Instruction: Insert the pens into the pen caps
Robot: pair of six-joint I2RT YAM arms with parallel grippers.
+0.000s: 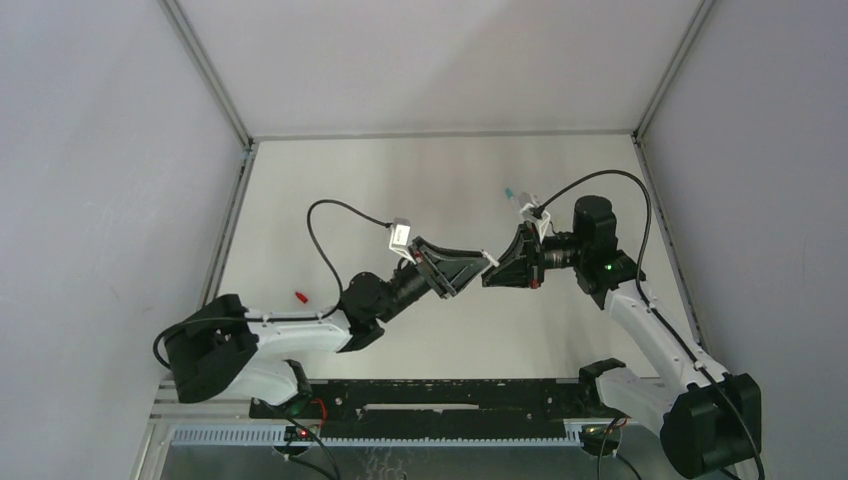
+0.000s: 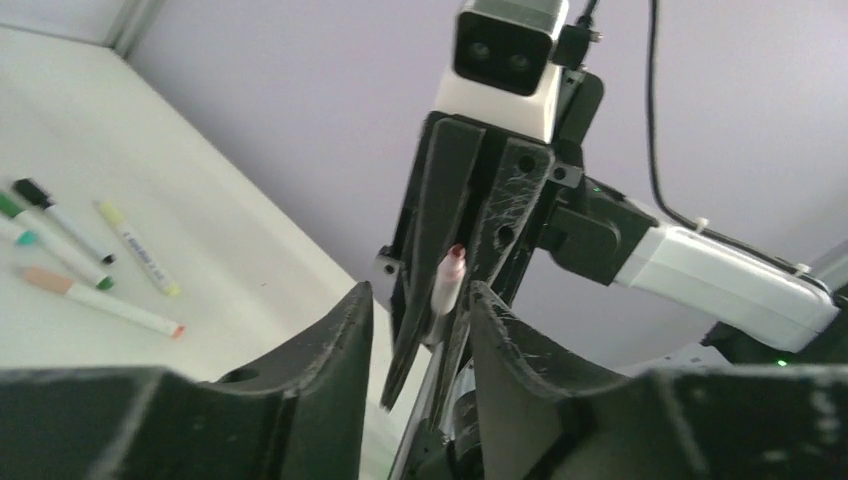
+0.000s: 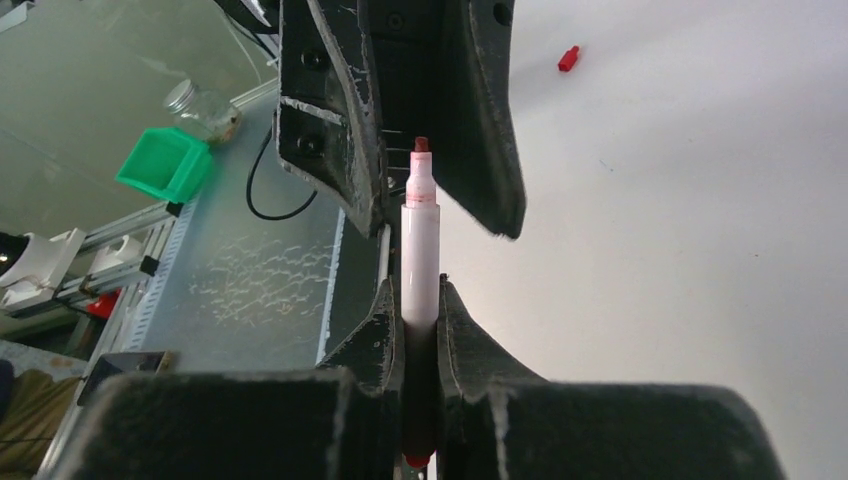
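A white pen (image 3: pixel 420 250) with a bare dark red nib stands between the fingers of my right gripper, which is shut on it. In the right wrist view the nib points up toward my left gripper, whose fingers are parted with nothing visible between them. Seen from above, the left gripper (image 1: pixel 468 275) and right gripper (image 1: pixel 500 268) face each other closely at mid-table. The left wrist view shows the pen's nib end (image 2: pixel 449 280) beyond the left fingers (image 2: pixel 345 330). A loose red cap (image 1: pixel 301 297) lies on the table at left.
Several pens lie on the table in the left wrist view, among them a yellow pen (image 2: pixel 138 248) and an orange-tipped pen (image 2: pixel 115 303). A teal-ended pen (image 1: pixel 510 193) lies behind the right gripper. Front middle table is clear.
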